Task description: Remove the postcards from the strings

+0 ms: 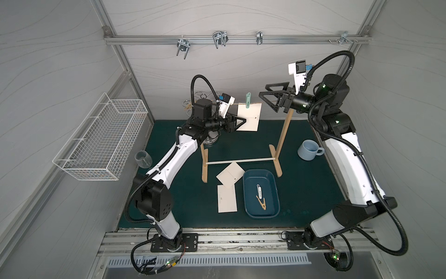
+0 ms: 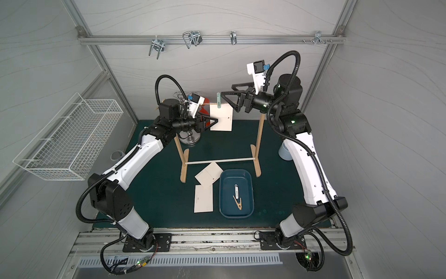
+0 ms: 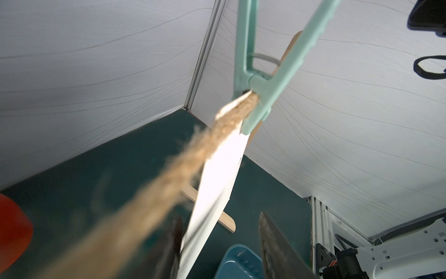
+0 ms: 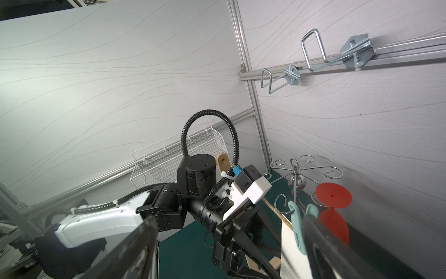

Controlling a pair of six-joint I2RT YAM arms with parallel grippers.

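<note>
One white postcard (image 1: 250, 117) hangs from the twine by a mint green clothespin (image 1: 248, 100). In the left wrist view the pin (image 3: 260, 79) clamps both the card (image 3: 218, 172) and the twine (image 3: 162, 186). My left gripper (image 1: 244, 122) is part open at the card's left edge, and the card's lower part runs down between its blurred fingers; whether they touch it cannot be told. To the right of the clothespin and apart from it, my right gripper (image 1: 263, 90) stands open and empty. Two more postcards (image 1: 227, 199) lie on the table, one overlapping the other.
A blue tray (image 1: 246, 204) holds a white clothespin (image 1: 259, 191) and a wooden one. A wooden frame (image 1: 284, 134) carries the twine. Behind it stand a metal stand (image 4: 297, 181) and red object (image 4: 333, 195). A blue mug (image 1: 307, 150) sits at right.
</note>
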